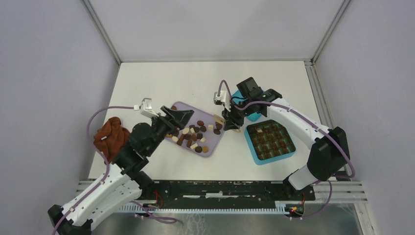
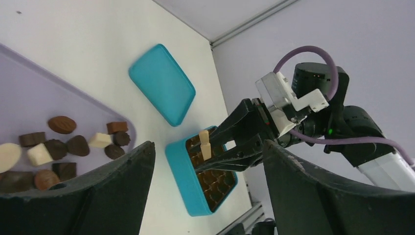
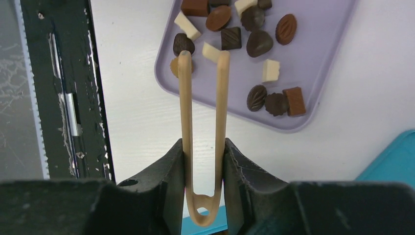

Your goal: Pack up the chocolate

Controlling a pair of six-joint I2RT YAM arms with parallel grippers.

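Loose chocolates (image 1: 198,149) of several shapes lie on the lilac tray (image 1: 208,153) mid-table. To its right stands the teal box (image 1: 277,158), its brown insert divided into compartments. My right gripper is shut on wooden tongs (image 3: 222,93). In the right wrist view their prongs are apart, with no chocolate between them, and their tips overlap the tray's near corner. My left gripper (image 1: 185,120) hangs over the tray's left part, covering some of it. Its fingers (image 2: 120,178) stand wide apart and hold nothing.
A flat teal lid (image 2: 164,84) lies behind the box, partly under the right arm in the top view. A brown cloth (image 1: 112,137) rests at the table's left edge. The back of the table and the front middle strip are bare.
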